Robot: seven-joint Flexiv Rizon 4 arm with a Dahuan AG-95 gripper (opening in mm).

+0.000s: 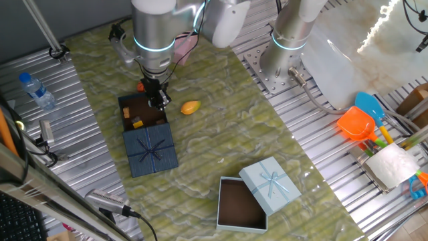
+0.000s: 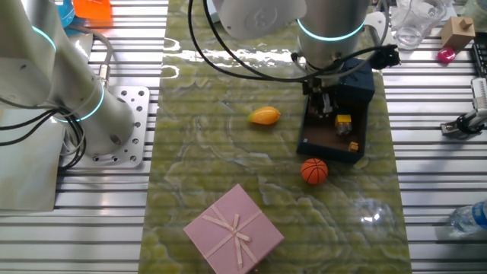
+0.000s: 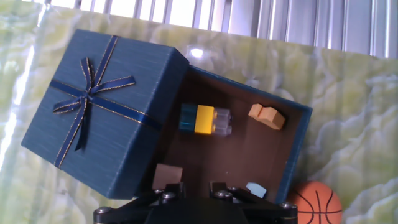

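Note:
My gripper (image 1: pixel 160 102) hangs over the dark blue box (image 2: pixel 332 151), near its inner corner. In the wrist view the gripper shows a gap between its two dark fingertips, with nothing seen held there. The box's ribboned lid (image 3: pixel 93 106) lies askew across one end. Inside are a yellow, teal and clear block piece (image 3: pixel 204 119), an orange-tan piece (image 3: pixel 267 116), a brown block (image 3: pixel 166 176) and a light blue piece (image 3: pixel 255 189) close beside the fingers. Whether the gripper touches anything inside cannot be told.
An orange basketball toy (image 2: pixel 314 171) and a yellow-orange fruit (image 2: pixel 265 116) lie just outside the box. A pink box (image 2: pixel 233 230) stands apart. A light blue box (image 1: pixel 241 204) sits open, its lid (image 1: pixel 271 184) leaning on it. The mat's middle is clear.

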